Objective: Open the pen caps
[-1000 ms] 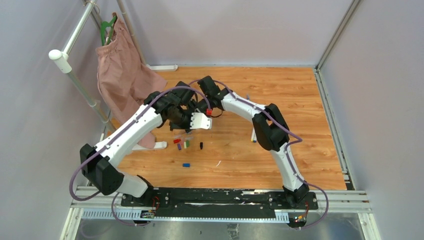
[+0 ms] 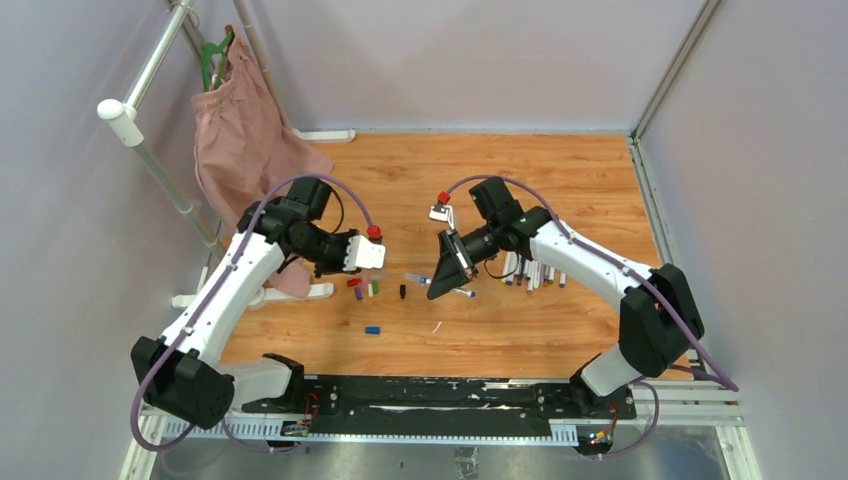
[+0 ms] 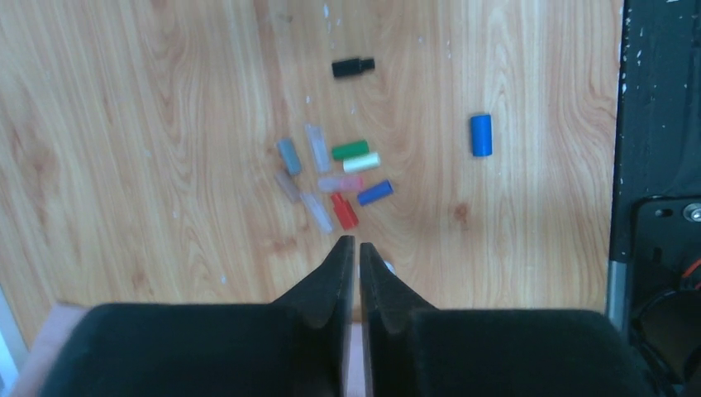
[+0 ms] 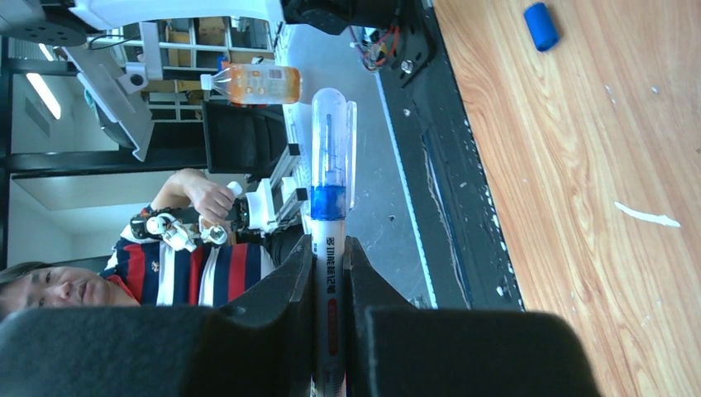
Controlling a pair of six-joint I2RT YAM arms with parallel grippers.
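Note:
A white-bodied pen (image 4: 330,273) with a blue band and a clear cap (image 4: 330,132) is in my right gripper, which is shut around its body. The cap is on the pen and points away from the fingers. From above, the pen's clear end (image 2: 415,278) points left, toward the left arm. My left gripper faces down over the left part of the table, its fingers apart by a narrow gap with nothing between them. Loose caps lie below it, among them a red cap (image 3: 345,211), a green cap (image 3: 350,150) and a clear cap (image 3: 317,149).
A black cap (image 3: 353,67) and a blue cap (image 3: 481,135) lie apart from the cluster. Several pens (image 2: 535,275) lie right of the right gripper. A pink garment (image 2: 235,140) hangs on the rack at left. The table's back is clear.
Both arms were close together at the centre a second ago. The right arm has swung right and forward, and the pen shows in it. The left moved left.

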